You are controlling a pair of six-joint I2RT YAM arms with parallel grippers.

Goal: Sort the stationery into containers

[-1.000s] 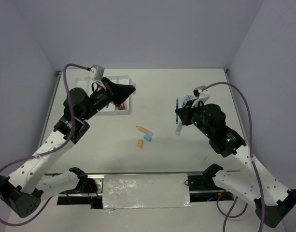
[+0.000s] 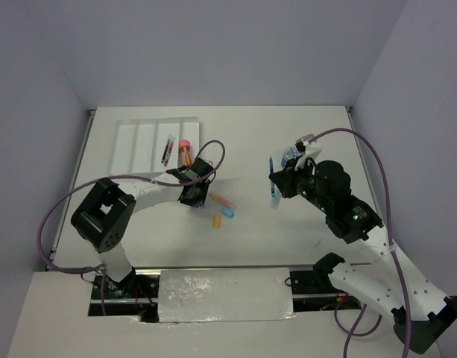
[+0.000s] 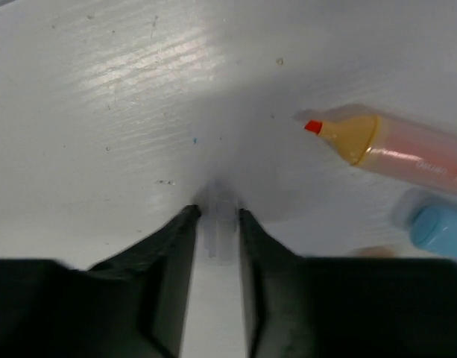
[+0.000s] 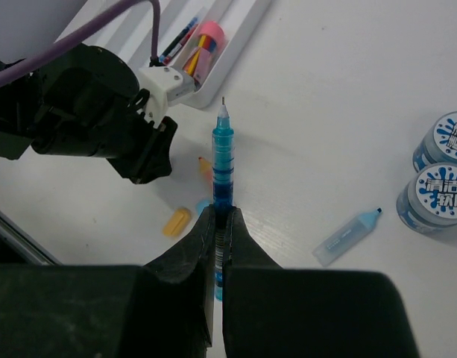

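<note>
The white compartment tray (image 2: pixel 145 148) lies at the back left, with pens (image 2: pixel 167 151) in one slot and a pink-topped item (image 2: pixel 185 145) in the rightmost one. Just in front of the tray, my left gripper points down close to the table. Its fingers stand slightly apart, and a blurred pale strip (image 3: pixel 225 231) shows between them; what it is cannot be made out. To its right lie an uncapped orange highlighter (image 3: pixel 418 153), a blue piece (image 2: pixel 227 212) and a yellow piece (image 2: pixel 217 221). My right gripper is shut on an upright blue pen (image 4: pixel 223 160).
Two round tubs (image 4: pixel 437 192) with blue splash lids stand at the right. A light-blue marker (image 4: pixel 347 237) lies near them. The table's back middle and front are clear.
My left arm has swung from above the tray's right side down to the table. The right arm with the pen has barely moved.
</note>
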